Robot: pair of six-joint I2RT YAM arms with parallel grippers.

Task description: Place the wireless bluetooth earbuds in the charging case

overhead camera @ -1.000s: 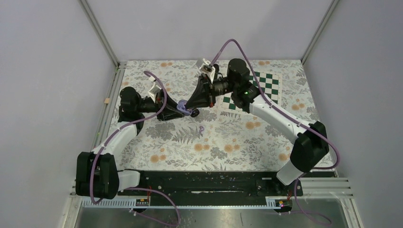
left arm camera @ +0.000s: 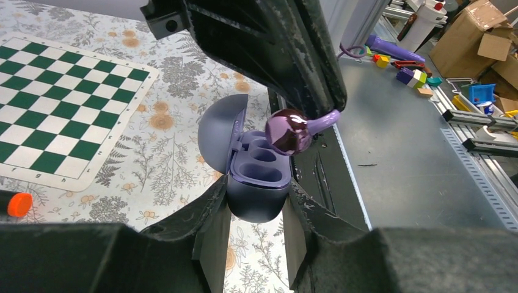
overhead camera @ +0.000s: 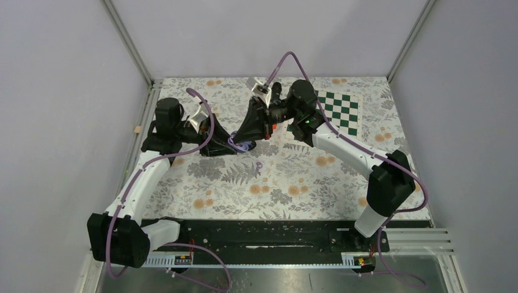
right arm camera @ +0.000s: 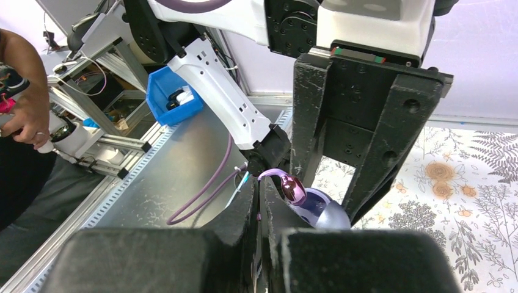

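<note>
My left gripper is shut on the purple charging case [left arm camera: 259, 198], whose lid [left arm camera: 221, 131] stands open and whose hollows face up. A shiny purple earbud [left arm camera: 289, 132] hangs by its thin curved band from the tips of my right gripper, close above the case. In the left wrist view the bud covers part of the case's hollows; it does not sit in one, and whether it touches the rim I cannot tell. On the cloth lies a second small purple piece [overhead camera: 259, 165], apparently the other earbud, in front of the grippers.
A green and white checkered board [left arm camera: 67, 104] lies on the flowered cloth. Near it is a black cylinder with an orange end [left arm camera: 19, 204]. The front part of the cloth [overhead camera: 293, 204] is mostly free. Both arms nearly meet over the cloth.
The left arm's elbow has shifted outward and forward, and the case is tilted a little differently. The right arm has moved slightly left, its fingertips staying over the case.
</note>
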